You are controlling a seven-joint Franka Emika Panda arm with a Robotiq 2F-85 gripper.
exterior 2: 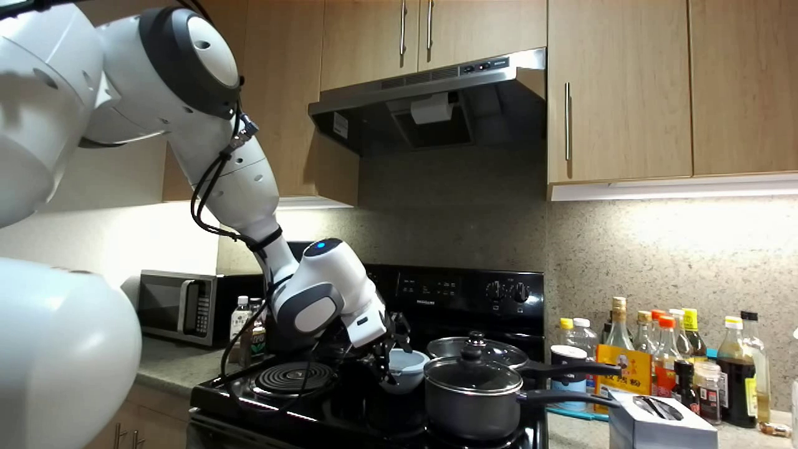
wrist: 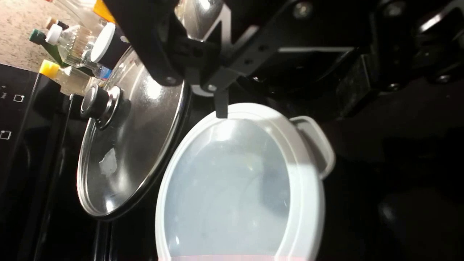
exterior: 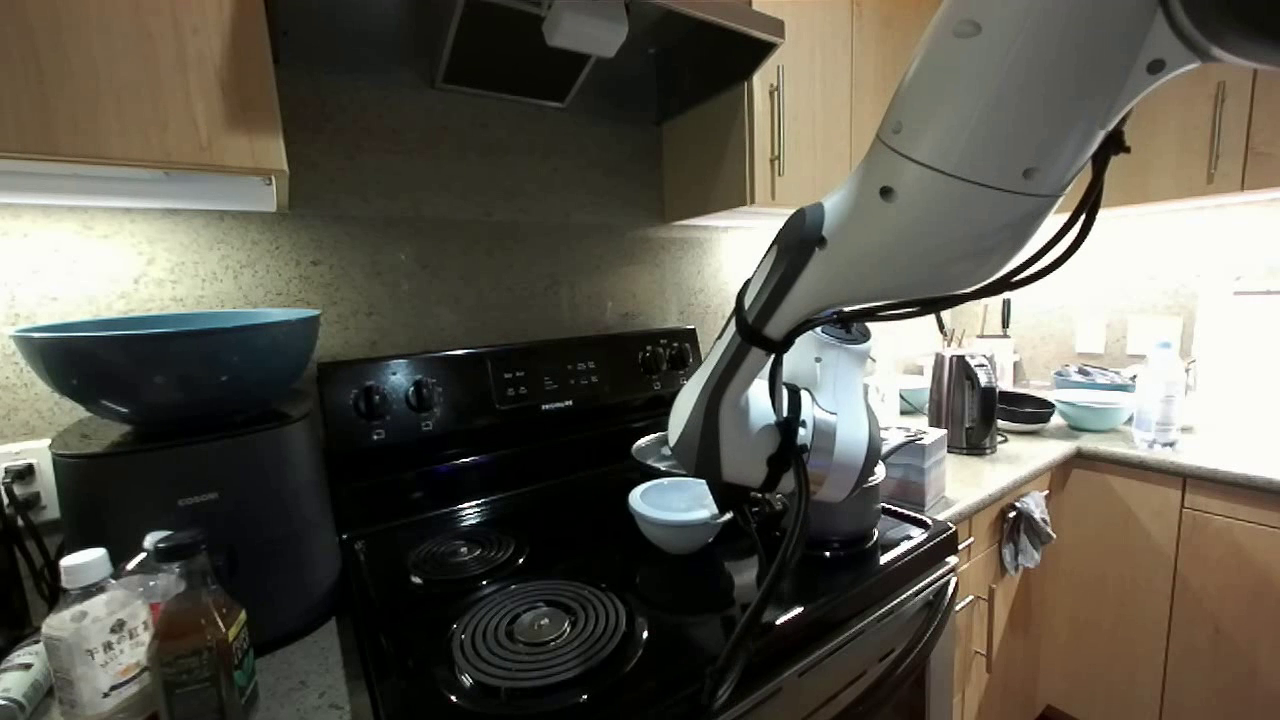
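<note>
A pale blue bowl [exterior: 675,516] with a small loop handle [wrist: 327,152] stands on the dark stovetop, largely uncovered in exterior view 1. The wrist view looks down into its empty-looking inside. My gripper is open at the bowl's edge, its fingers spread wide. One finger [wrist: 222,104] overlaps the rim in that view; the other [wrist: 356,87] is off to the right over dark stove. Whether either touches the bowl, I cannot tell. In exterior view 2 the gripper [exterior 2: 390,359] hangs close beside the bowl, partly in front of it.
A lidded pot [exterior 2: 471,400] and a glass-lidded pan [exterior 2: 479,348] stand right beside the bowl, their handles pointing right. Coil burners [exterior: 540,626] at the stove's left are bare. A grey box [exterior 2: 658,423] and several bottles occupy the counter on the right.
</note>
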